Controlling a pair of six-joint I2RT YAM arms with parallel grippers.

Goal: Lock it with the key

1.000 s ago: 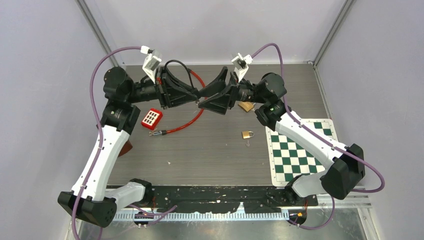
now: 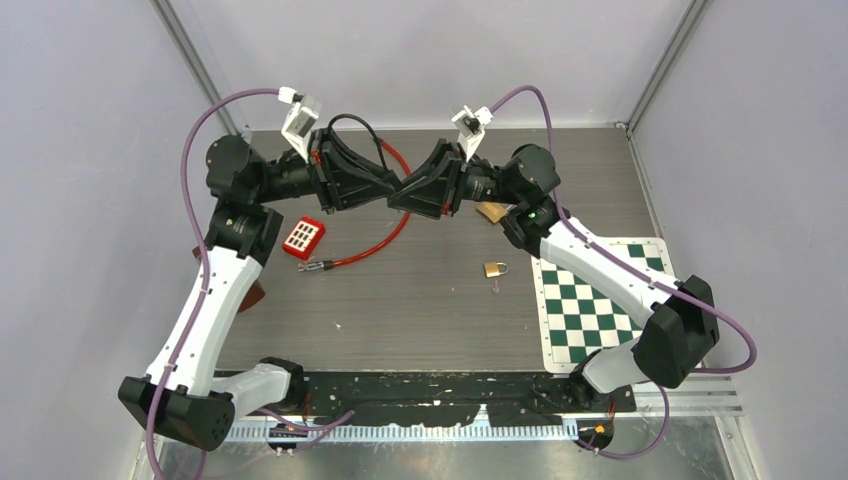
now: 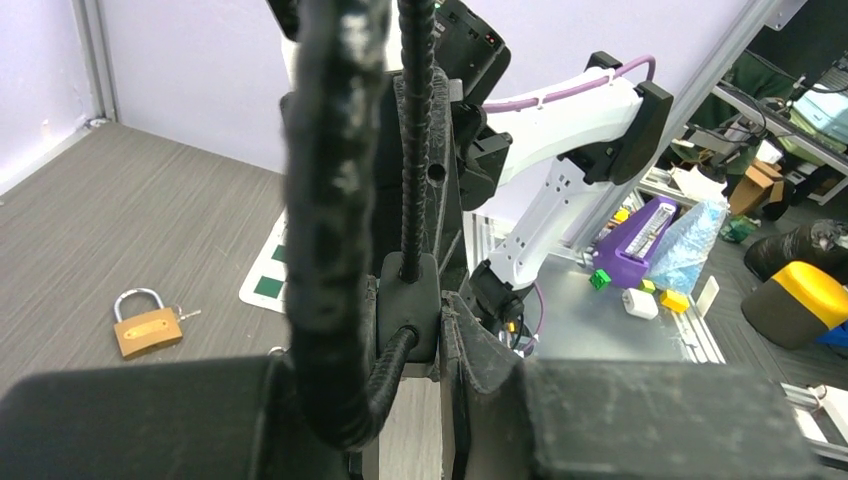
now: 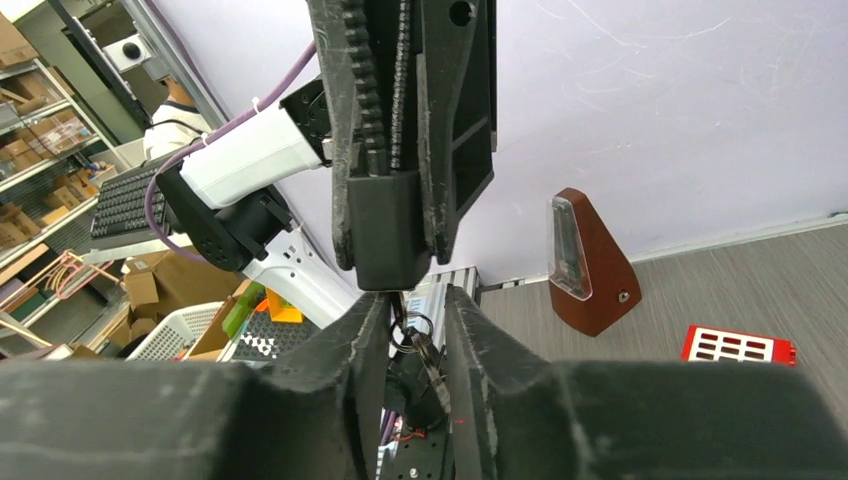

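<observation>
My left gripper (image 2: 398, 184) is shut on a black lock body (image 3: 408, 310), from which black cables rise; one blocks part of the left wrist view. In the right wrist view the lock (image 4: 390, 230) hangs between the left gripper's fingers (image 4: 342, 200). Below its lower end are a key ring (image 4: 410, 330) and a thin metal key (image 4: 435, 375); a dark stem joins them to the lock, and I cannot tell how deep it sits. My right gripper stands part open, its fingers on either side of the ring and key, right under the lock.
A brass padlock (image 2: 495, 269) with a small key lies on the table near a green checkerboard (image 2: 585, 315). A red cable (image 2: 375, 247), a red keypad block (image 2: 304, 236) and a brown wedge (image 4: 597, 270) are to the left. The front middle is clear.
The right arm has shifted slightly left and its wrist has turned a little, bringing its fingers closer in beneath the lock. The left arm has barely moved.
</observation>
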